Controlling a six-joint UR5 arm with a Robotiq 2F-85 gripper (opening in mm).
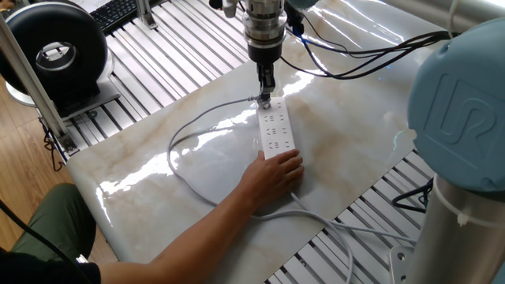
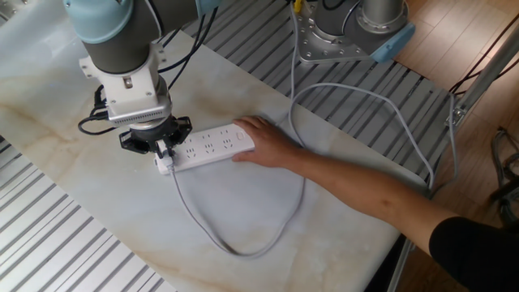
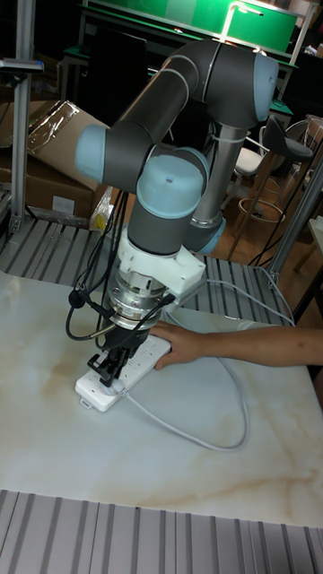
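Note:
A white power strip lies flat on the marbled table sheet, its rows of sockets facing up. A person's hand rests on one end of it. Over the other end, my gripper points down, its black fingers shut on a white plug. A grey cord runs from this plug in a wide loop over the table. The plug sits right at the strip's socket face; whether its pins are in the sockets is hidden. In the third view the fingers and plug show at the strip's near end.
The person's forearm reaches across the table. The strip's other grey cable passes by the hand toward the robot's base. Black cables hang beside the arm. Much of the table sheet around the strip is clear.

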